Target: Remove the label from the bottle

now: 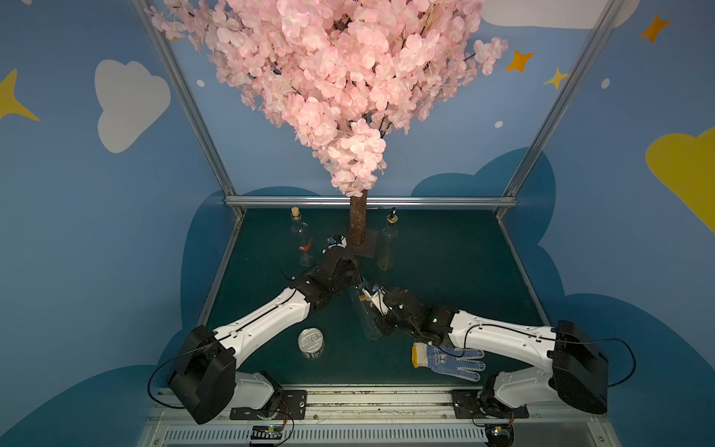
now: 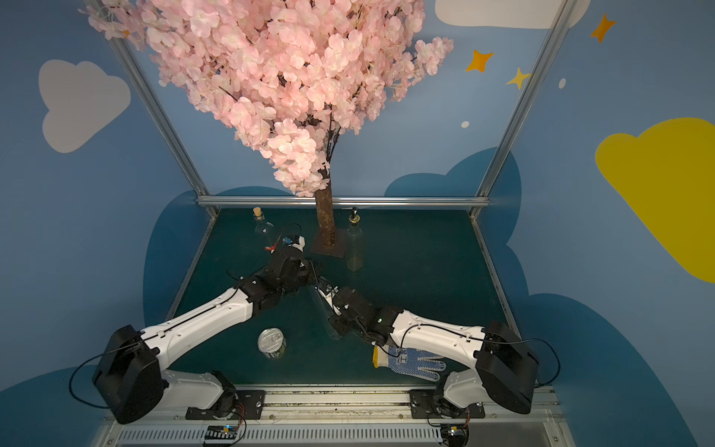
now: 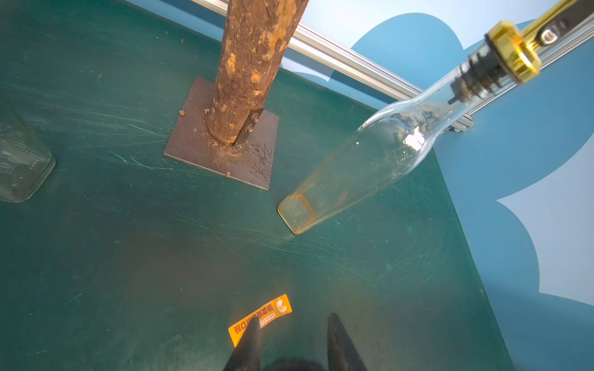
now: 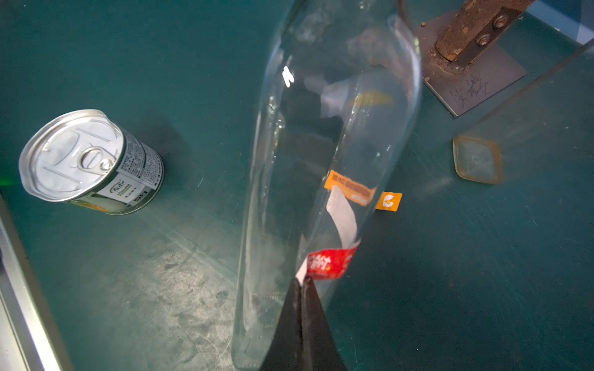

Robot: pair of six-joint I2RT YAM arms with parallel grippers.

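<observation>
A clear glass bottle (image 4: pixel 272 185) stands tilted between my arms in the right wrist view, its neck out of frame at the top. My left gripper (image 1: pixel 356 277) is shut on its neck end; in the left wrist view its fingers (image 3: pixel 339 346) stay apart around a dark shape at the bottom edge. A red label (image 4: pixel 331 262) with a curled white backing hangs partly lifted from the glass. The tips of my right gripper meet on that label's white corner. An orange label strip (image 3: pixel 263 318) lies loose on the table, partly seen through the bottle.
A silver can (image 4: pixel 92 160) stands at the front left. Behind are a corked bottle (image 1: pixel 300 234), a gold-topped bottle (image 3: pixel 365 160) and the tree trunk on its metal base (image 3: pixel 198 148). A blue dotted glove (image 1: pixel 450 361) lies front right. The table's back right corner is clear.
</observation>
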